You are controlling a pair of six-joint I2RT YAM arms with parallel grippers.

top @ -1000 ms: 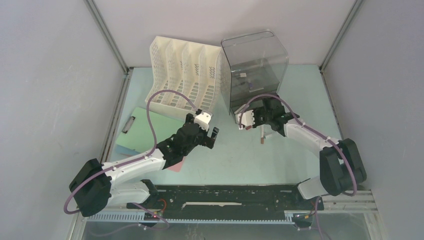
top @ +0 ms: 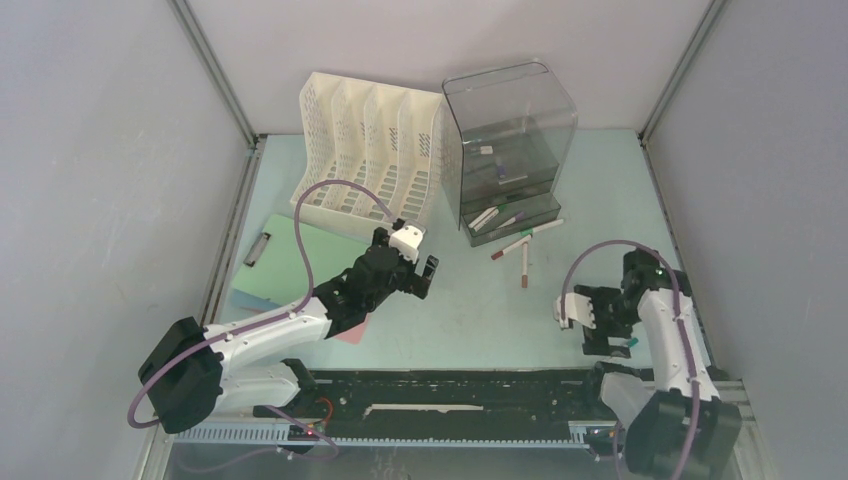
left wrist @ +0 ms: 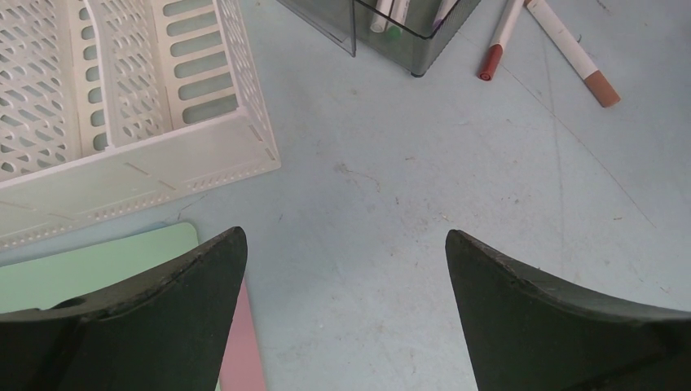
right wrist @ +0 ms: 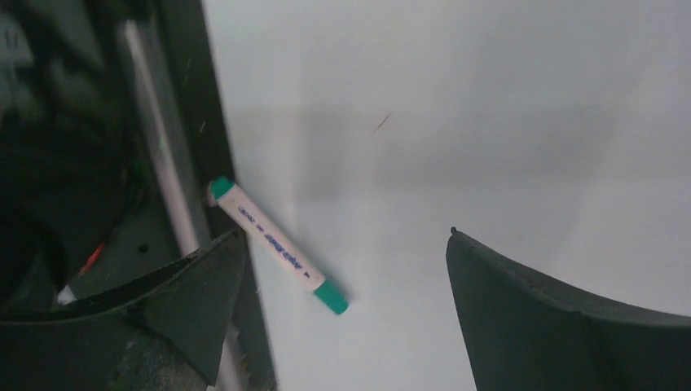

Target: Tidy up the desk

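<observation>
A white marker with teal ends (right wrist: 277, 244) lies by the desk's front edge, one end against the dark strip. Over it is my right gripper, open, with the marker below and left of the gap's centre; from the top the arm hides most of it. A red-capped marker (top: 510, 248), a brown-capped marker (top: 525, 265) and a green-capped marker (top: 541, 228) lie before the clear drawer box (top: 512, 232), whose lower tray holds several markers (top: 485, 218). My left gripper hangs open and empty above bare desk.
A white slotted file rack (top: 375, 150) stands at the back left. Green (top: 300, 255) and pink sheets (left wrist: 242, 350) lie under and beside the left arm, a dark stapler-like item (top: 258, 249) on the green one. The desk's middle is clear.
The teal-ended marker has shifted toward the front right, to the desk's edge. My right gripper has swung from the drawer box to above it and gone from shut to open. The left arm is nearly still.
</observation>
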